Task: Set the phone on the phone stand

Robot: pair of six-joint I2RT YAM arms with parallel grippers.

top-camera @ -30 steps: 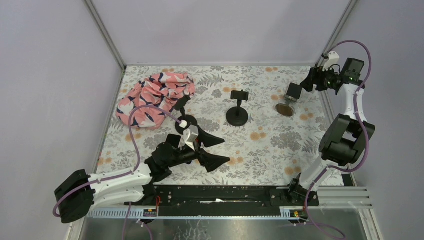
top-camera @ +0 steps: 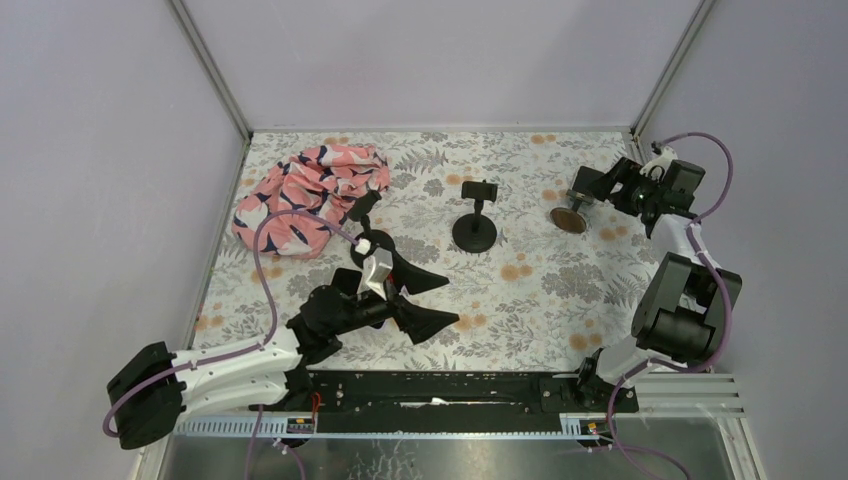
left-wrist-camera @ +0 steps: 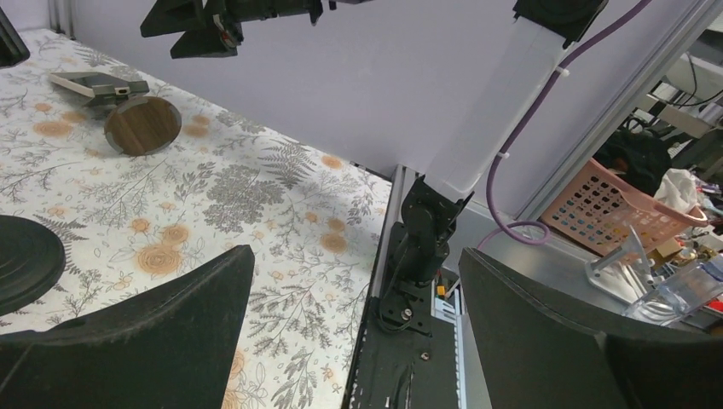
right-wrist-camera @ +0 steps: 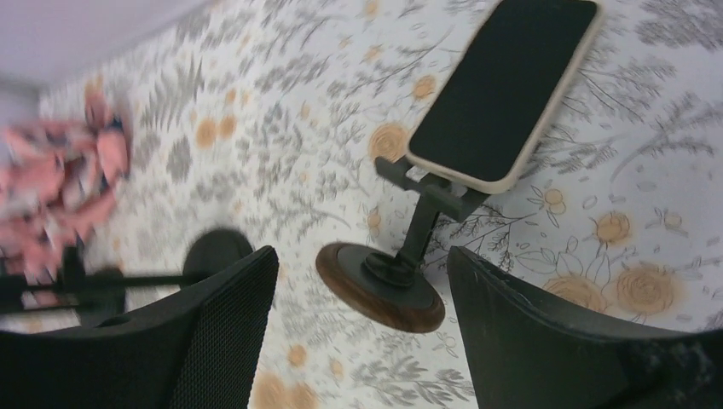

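A phone [right-wrist-camera: 503, 89] with a black screen and pale edge lies screen up at the right of the table, by the top of a small stand [right-wrist-camera: 379, 285] with a round wooden base; I cannot tell whether it rests on it. My open right gripper [top-camera: 612, 178] hangs over the phone's right side, nothing between its fingers; in the right wrist view the stand shows between the fingertips. My left gripper [top-camera: 435, 303] stands open and empty at the front left, above other items partly hidden beneath it.
Black stands [top-camera: 474, 230] sit at the centre and left [top-camera: 365, 210]. A pink patterned cloth [top-camera: 290, 200] lies at the back left. A dark item [top-camera: 346, 282] is partly hidden under the left arm. The front right table is clear.
My right arm has swung in from the back right, coming lower and leftward in the top view toward the phone and stand. The left arm is nearly still.
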